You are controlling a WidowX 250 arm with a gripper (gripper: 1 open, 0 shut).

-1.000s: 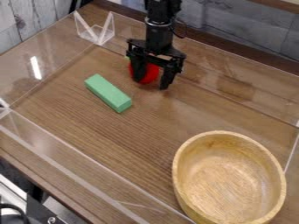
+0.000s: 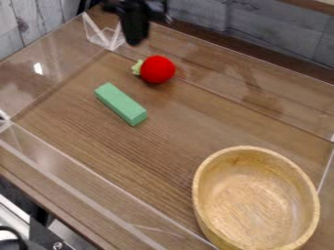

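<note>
My dark gripper [image 2: 125, 21] is at the top, left of centre, partly cut off by the image edge; its fingers are too unclear to tell. Below and right of it lies a red tomato-like object [image 2: 159, 69] with a light green part at its left. A green block [image 2: 120, 104] lies left of centre on the wooden surface.
A large yellow bowl [image 2: 256, 161] fills the lower right. A clear, V-shaped plastic piece [image 2: 102, 34] is at the upper left. The middle and right of the wooden surface [image 2: 235, 98] are otherwise clear.
My gripper has moved up and left, away from the red object, which is now uncovered and lies on the surface.
</note>
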